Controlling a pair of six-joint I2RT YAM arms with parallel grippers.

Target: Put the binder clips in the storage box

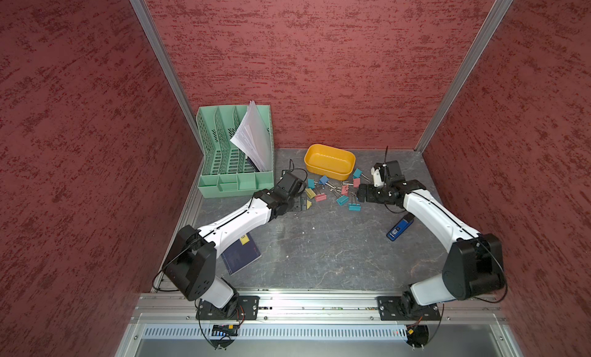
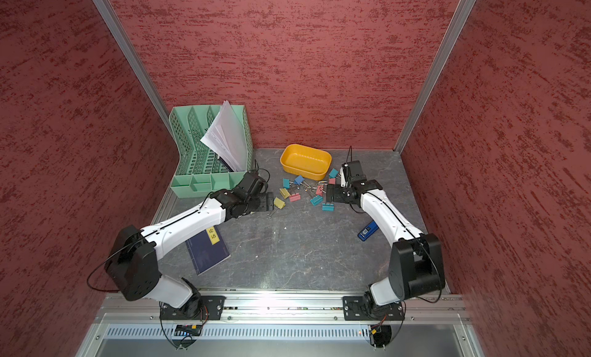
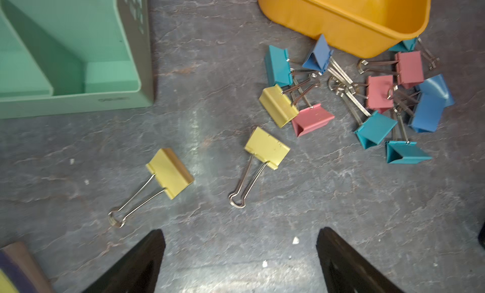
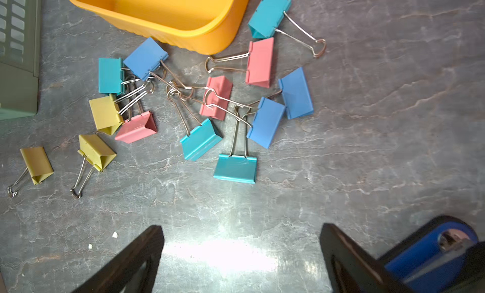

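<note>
Binder clips in yellow, teal, blue and pink lie in a loose cluster before the yellow storage box (image 1: 329,153), such as a yellow clip (image 3: 266,146), a pink clip (image 4: 259,60) and a teal clip (image 4: 235,167). Two yellow clips lie apart toward the left. My left gripper hovers over the yellow clips, open and empty. My right gripper is open above the table at the right side of the cluster, nothing between its fingers.
A green organiser (image 1: 209,184) holding papers stands at back left. A dark notebook (image 1: 240,255) lies front left, a blue tool (image 1: 399,229) at right. The front middle of the table is clear.
</note>
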